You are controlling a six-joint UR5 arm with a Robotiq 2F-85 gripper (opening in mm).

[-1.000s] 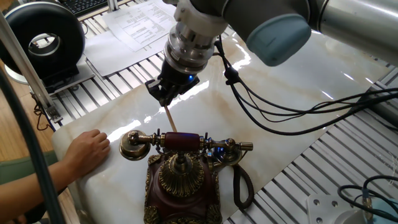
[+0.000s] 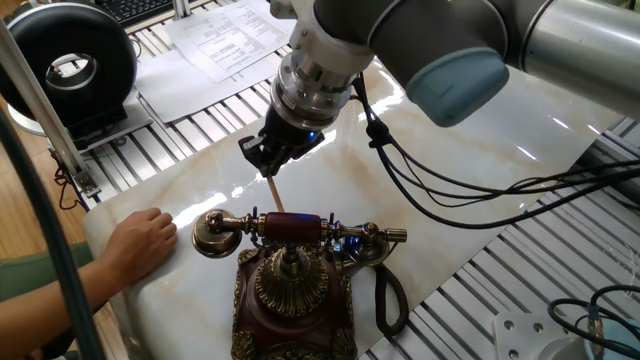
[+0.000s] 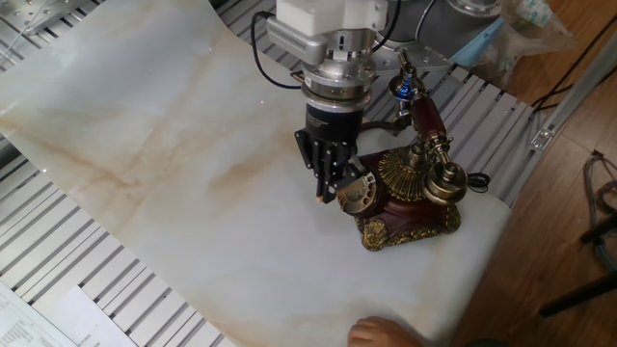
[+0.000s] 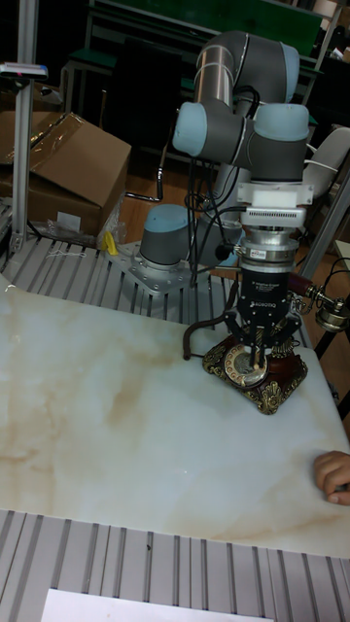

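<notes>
An antique-style telephone (image 2: 290,280) in dark red and brass stands on the marbled board. Its handset (image 2: 293,227) lies across the cradle. In exterior view 2 the round rotary dial (image 3: 358,197) faces the open side of the board. My gripper (image 2: 268,171) points down in front of that dial, shut on a thin wooden stick (image 2: 275,193). The stick slants down from the fingers, and its lower end is hidden behind the handset in exterior view 1. Whether the tip touches the dial I cannot tell; in exterior view 3 the gripper (image 4: 258,356) partly covers the dial.
A person's hand (image 2: 146,243) rests on the board beside the telephone. Black cables (image 2: 450,200) hang from my arm. The marbled board (image 3: 174,183) is bare on the dial side. Paper sheets (image 2: 225,45) lie on the slatted table.
My gripper and the stick have shifted slightly right and down in exterior view 1, with the arm following. Telephone and hand look unmoved.
</notes>
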